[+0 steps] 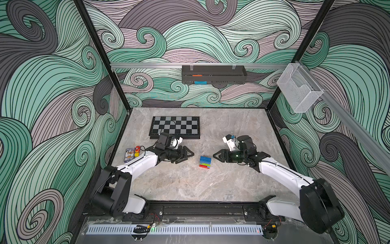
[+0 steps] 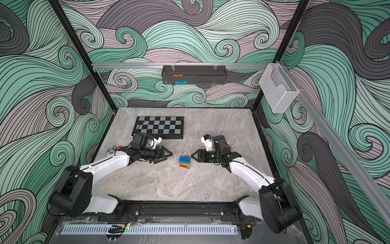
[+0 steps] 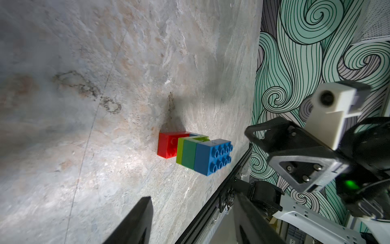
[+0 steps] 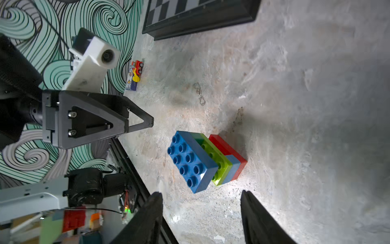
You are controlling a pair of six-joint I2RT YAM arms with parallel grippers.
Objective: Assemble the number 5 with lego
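Observation:
One joined stack of lego bricks (image 1: 205,160) stands free near the middle of the table. In the right wrist view its blue top brick (image 4: 190,161) shows bare studs, a lime green brick (image 4: 218,161) sits beneath, and a red brick (image 4: 230,148) is lowest. A darker green brick (image 3: 189,153) lies between blue and lime in the left wrist view. Left of the stack, my left gripper (image 1: 187,155) has its fingers apart and empty. My right gripper (image 1: 219,155) is open on the other side, clear of the bricks.
A checkered board (image 1: 175,126) lies at the back left. Small red and yellow toys (image 1: 137,151) and a card box (image 1: 129,155) sit at the left edge. Free table surrounds the stack in front and to the right.

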